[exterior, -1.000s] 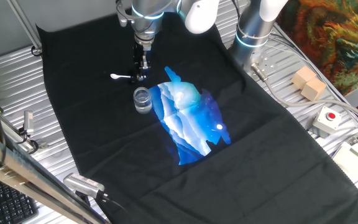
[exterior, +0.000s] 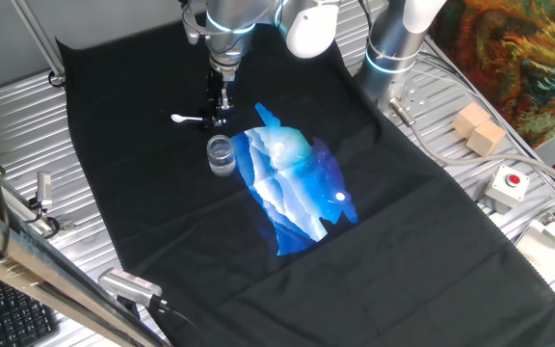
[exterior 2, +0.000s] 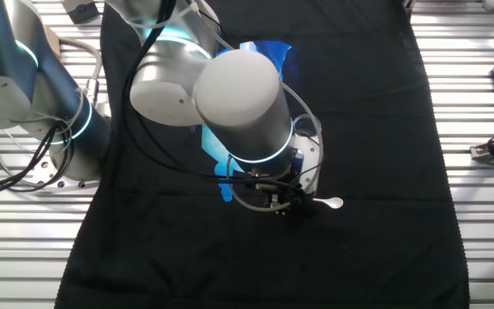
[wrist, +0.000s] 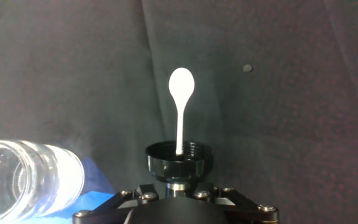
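A white spoon points away from my gripper in the wrist view. Its handle end runs into a round black cup-like part with a ridged inner wall. Below that part, a short silver piece shows between the dark fingers, but whether they press on it is unclear. In exterior view 1 the gripper hangs low over the black cloth, the spoon to its left. A clear glass jar stands close below the gripper there; the wrist view has this jar at lower left.
A blue-and-white printed sheet lies beside the jar on black cloth. Two wooden blocks and a red-button box stand off the cloth at right. The cloth's near part is clear. A small dark disc lies beyond the spoon.
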